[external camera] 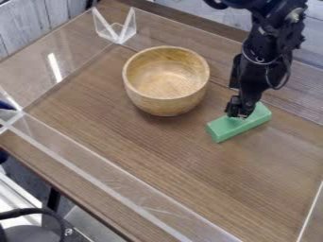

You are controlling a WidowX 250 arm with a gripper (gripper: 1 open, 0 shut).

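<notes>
A green rectangular block [240, 125] lies at an angle on the wooden table [151, 180], right of a tan wooden bowl [164, 90]. My black gripper [240, 99] comes down from the top right and hangs over the block's back end, its fingertips near or on it; whether they touch is unclear. The gripper is open, with nothing visibly held.
A clear plastic V-shaped object [116, 26] sits near the back left corner. Dark items lie off the table at the lower left. The front and left of the table are clear.
</notes>
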